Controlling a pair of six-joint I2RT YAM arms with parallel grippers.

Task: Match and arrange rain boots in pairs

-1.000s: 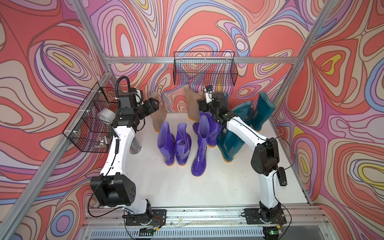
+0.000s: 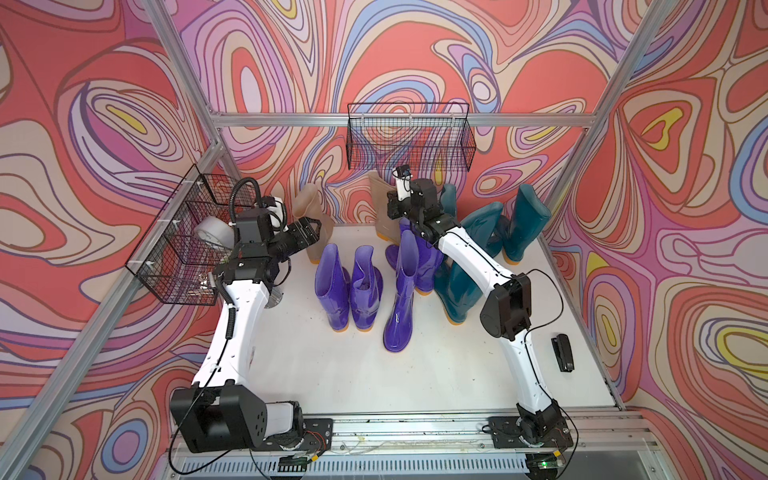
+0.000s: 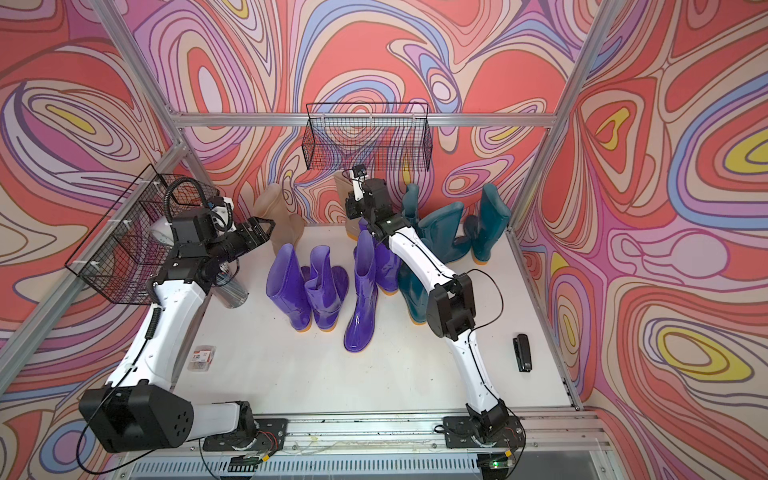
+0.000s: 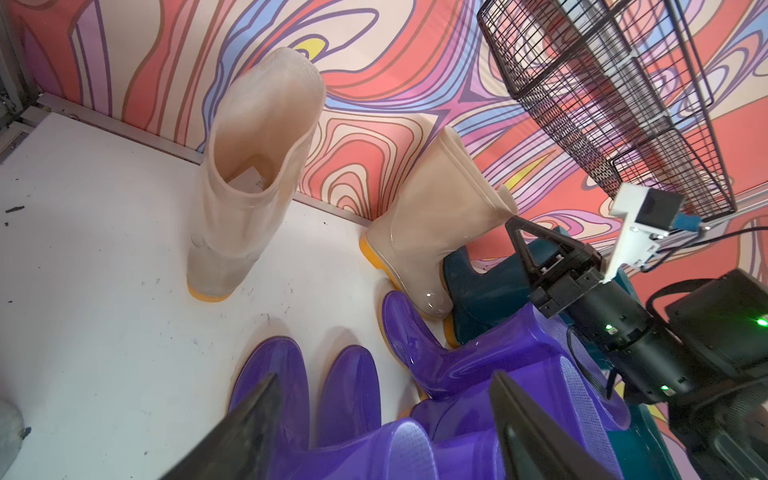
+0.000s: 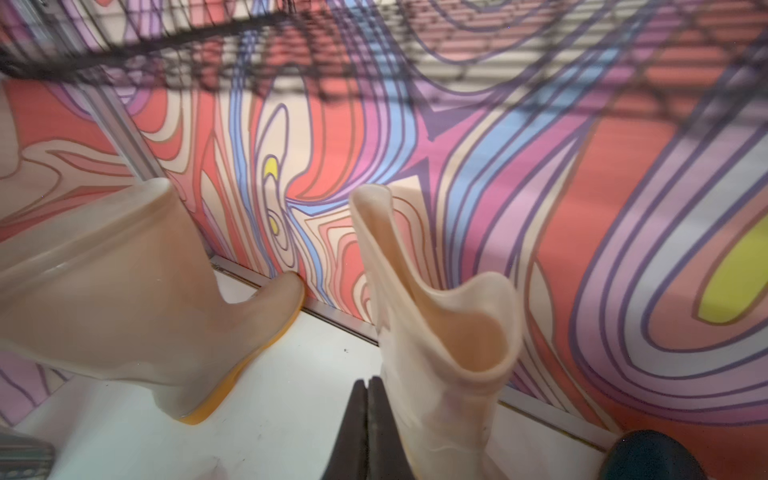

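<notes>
Two beige boots stand at the back, one left (image 4: 240,232), one centre (image 4: 416,224). Several purple boots fill the middle, including upright ones (image 2: 332,292) and a long one at the front (image 2: 397,328); teal boots (image 2: 524,224) cluster right, partly behind my right arm. My left gripper (image 2: 308,230) hangs beside the left beige boot, part open with nothing visible between its fingers. My right gripper is over the centre beige boot's position, shut, nothing showing between its fingertips.
Wire baskets hang on the left (image 2: 160,248) and back wall (image 3: 368,148). A metal cylinder (image 3: 232,292) stands behind my left arm. The front of the white table (image 2: 336,376) is clear in the middle. A black object (image 2: 562,352) lies at the front right.
My left arm has come down and slightly toward the front. My right gripper has moved left and slightly toward the back, with its arm shifting left. Its fingers have closed at the centre beige boot without catching hold of it. The boots appear unmoved.
</notes>
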